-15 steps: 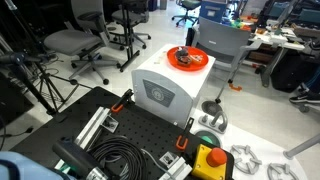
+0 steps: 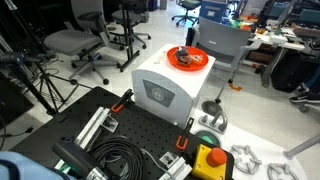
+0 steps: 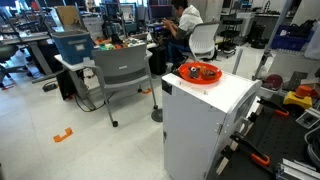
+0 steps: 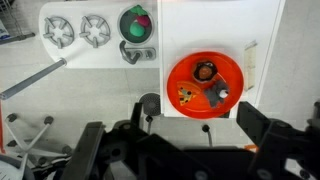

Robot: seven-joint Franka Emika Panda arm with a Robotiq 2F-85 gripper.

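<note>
In the wrist view my gripper stands open, its dark fingers wide apart along the lower part of the picture, with nothing between them. Beyond the fingers, a red plate (image 4: 178,73) rests on a white surface. On it are a brown ring-shaped piece (image 4: 205,72), a pizza-slice-like piece (image 4: 187,93) and a dark grey piece (image 4: 216,94). Exterior view 1 shows the red plate (image 2: 202,60) on the white stand; exterior view 2 has the same plate (image 3: 186,75). Neither exterior view clearly shows the gripper.
A toy kitchen top with burners (image 4: 96,31) and a sink holding red and green items (image 4: 139,21) adjoins the plate's surface. A yellow box with a red top (image 2: 211,160) stands near coiled black cable (image 2: 118,157). A grey chair (image 3: 124,73) is behind the stand.
</note>
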